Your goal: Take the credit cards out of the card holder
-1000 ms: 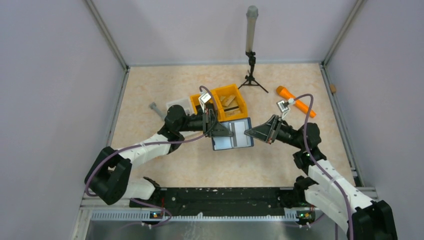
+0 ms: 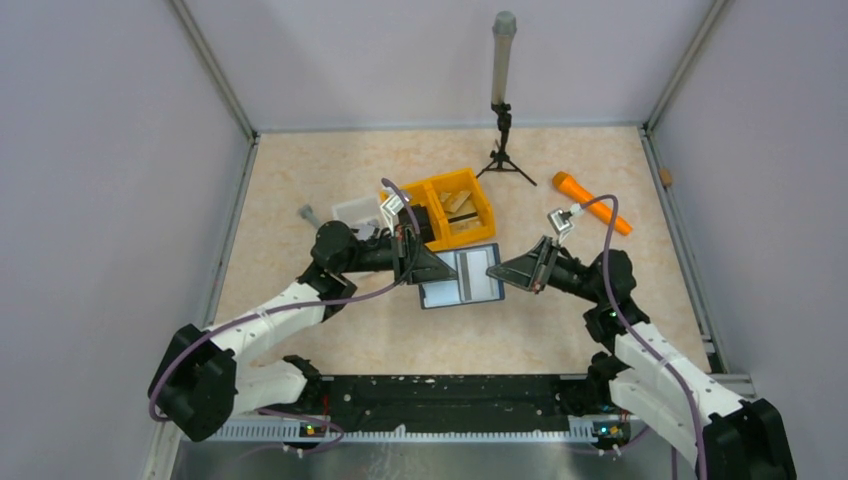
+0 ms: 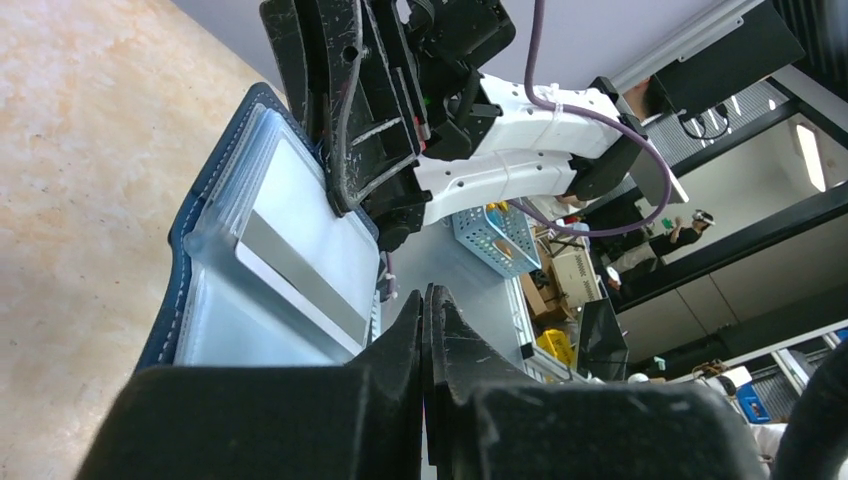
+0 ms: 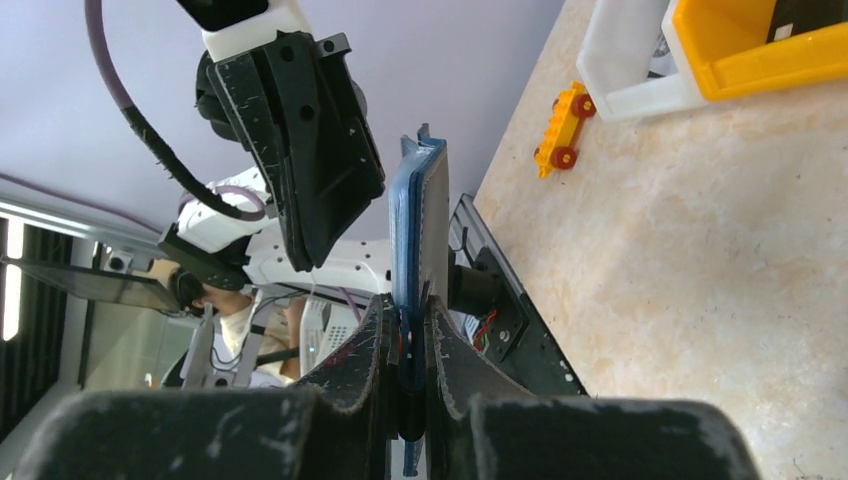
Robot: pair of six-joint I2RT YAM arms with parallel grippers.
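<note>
The dark-blue card holder [image 2: 462,303] hangs open above the table, its clear sleeves facing up in the top view. In the left wrist view a white card [image 3: 290,200] with a grey stripe sits in a clear sleeve. My right gripper [image 2: 491,271] is shut on the holder's right part. Seen edge-on in the right wrist view, the holder [image 4: 420,210] stands upright between those fingers. My left gripper [image 2: 453,274] is shut over the holder's left side, and nothing shows between its fingertips. The right wrist view shows that left gripper apart from the holder.
Behind the holder stands a yellow divided bin [image 2: 482,205] with a dark item and small blocks. A white tray [image 2: 358,211] lies left of it, and a toy car [image 4: 563,130] shows nearby. An orange microphone [image 2: 592,203] lies at right. The front table is bare.
My left gripper has drawn back leftward and slightly toward the front. The holder, still in my right gripper, has shifted a little left and frontward.
</note>
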